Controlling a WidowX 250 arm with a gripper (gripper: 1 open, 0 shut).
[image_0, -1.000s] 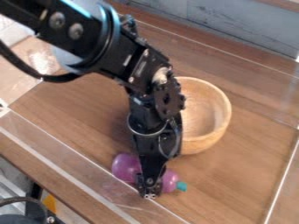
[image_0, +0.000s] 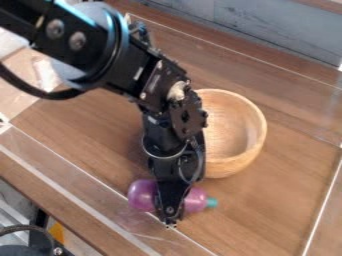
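Observation:
My black gripper (image_0: 170, 208) points down at the near part of the table, shut on a purple object (image_0: 142, 194) with a teal tip (image_0: 211, 202) at its right end, which lies along the wooden tabletop. The gripper's fingers hide the middle of the object. A light wooden bowl (image_0: 235, 132) sits just behind and to the right of the gripper, partly covered by the arm.
The wooden table (image_0: 281, 210) is clear to the right and at the back. A grey wall (image_0: 267, 40) runs along the back. The table's near left edge has metal parts and cables beyond it.
The gripper and the purple object have shifted very slightly, with the teal tip a little higher in view than a second ago. The bowl looks unchanged.

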